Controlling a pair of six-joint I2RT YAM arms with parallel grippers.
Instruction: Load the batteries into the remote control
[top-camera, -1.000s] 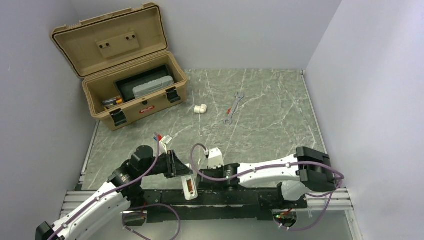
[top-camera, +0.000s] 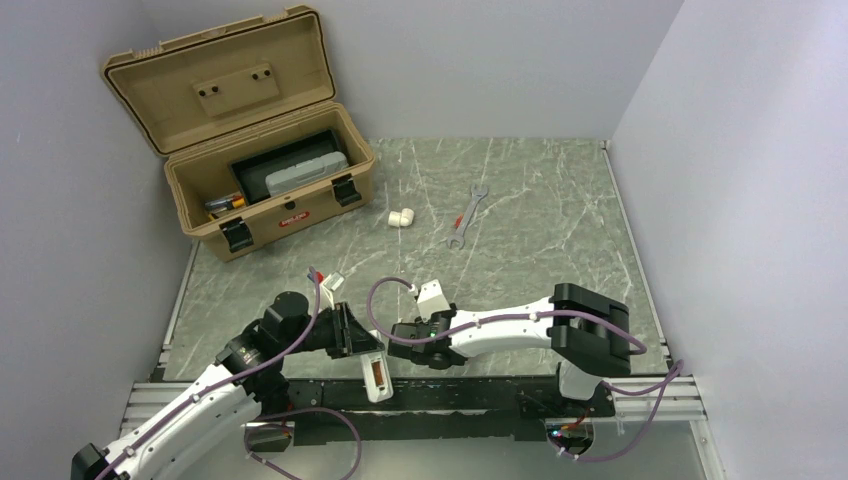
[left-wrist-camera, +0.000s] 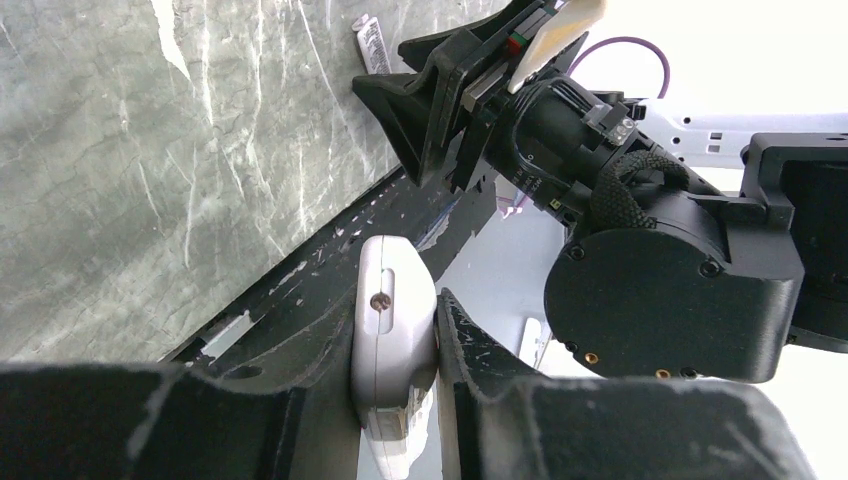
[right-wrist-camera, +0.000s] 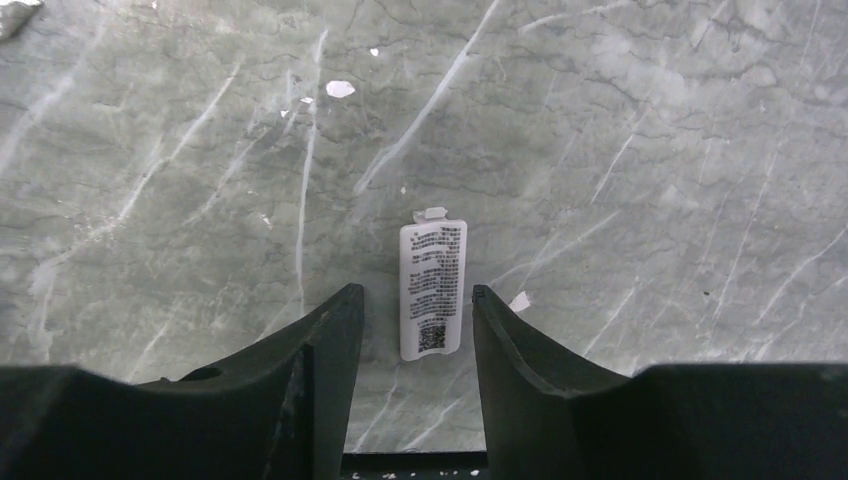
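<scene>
The white remote control (top-camera: 377, 375) is held over the front edge by my left gripper, which is shut on it. In the top view its back compartment shows a brownish interior. A flat white battery cover (right-wrist-camera: 432, 290) with rows of dark print lies on the table. My right gripper is over the table, part open, its fingers on either side of the cover with gaps at both sides. The left wrist view shows the cover (left-wrist-camera: 374, 48) beyond the right gripper's black fingers. I see no loose battery on the table.
An open tan toolbox (top-camera: 285, 215) stands at the back left. A white pipe elbow (top-camera: 401, 217) and a wrench (top-camera: 467, 217) lie farther back. The table's right side is clear. A black strip (top-camera: 470, 395) borders the front.
The left arm and the remote have hardly moved.
</scene>
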